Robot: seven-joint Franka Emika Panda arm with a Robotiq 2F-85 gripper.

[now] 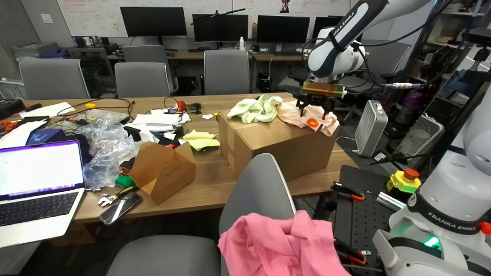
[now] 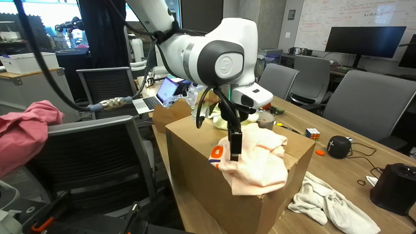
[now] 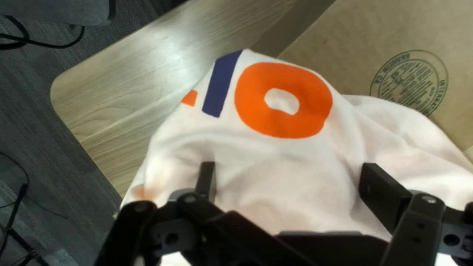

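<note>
A pale peach cloth (image 1: 301,113) with an orange ring print lies crumpled on the right end of a cardboard box (image 1: 287,149), part of it draping over the edge. My gripper (image 1: 313,114) points down at this cloth, its fingers wide apart. In the wrist view the two fingers (image 3: 382,190) stand on either side of a stretch of the peach cloth (image 3: 283,177), which is not pinched. Whether the fingertips touch the fabric I cannot tell. Beside it on the box top rests a light green cloth (image 1: 256,109).
A pink cloth (image 1: 280,243) hangs over a grey chair (image 1: 257,197) in front of the table. Beyond the box lies a white cloth (image 2: 331,202) on the table. An open brown carton (image 1: 165,170), a yellow cloth (image 1: 200,140) and a laptop (image 1: 39,184) occupy the left side.
</note>
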